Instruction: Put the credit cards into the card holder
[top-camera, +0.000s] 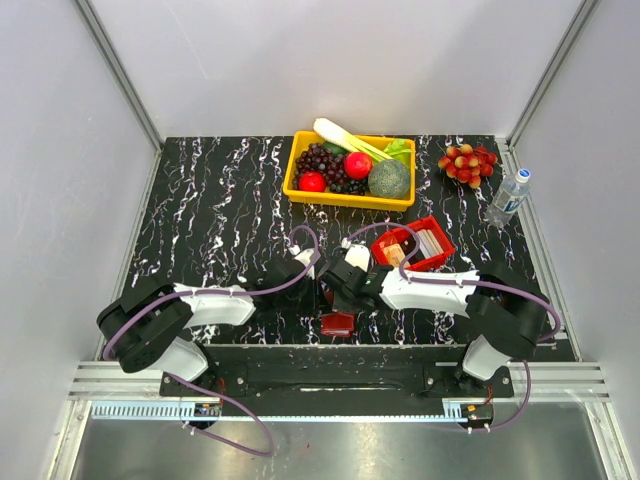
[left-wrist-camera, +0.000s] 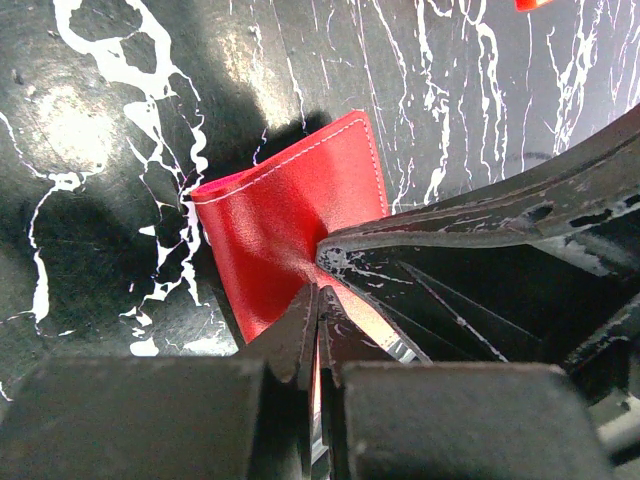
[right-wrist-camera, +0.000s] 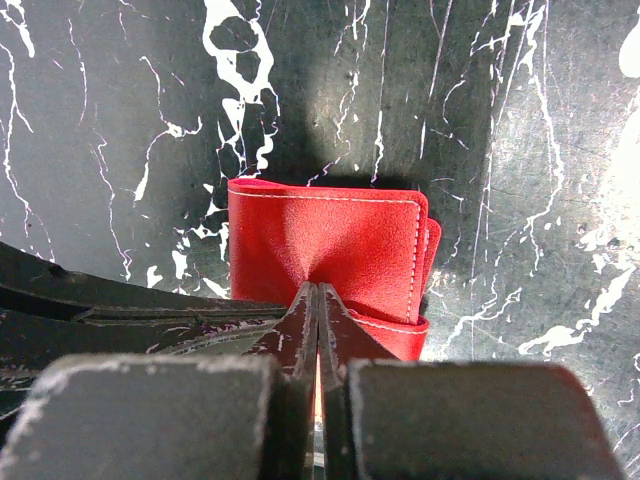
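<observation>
The red leather card holder (right-wrist-camera: 330, 240), with white stitching along its edges, lies near the table's front edge. In the top view only its lower part (top-camera: 337, 325) shows below the arms. My left gripper is shut, its tips against the red leather. Also shut, my right gripper has its tips at a dent in the leather. Whether either grips a thin layer is hidden. The two grippers are close together over the holder. No credit card can be clearly made out in it.
Right of centre, a red box (top-camera: 440, 262) holds pale card-like items and a tan piece. Behind it stands a yellow basket (top-camera: 350, 200) of produce. Grapes (top-camera: 467, 163) and a bottle (top-camera: 508, 198) are at the far right. The table's left side is clear.
</observation>
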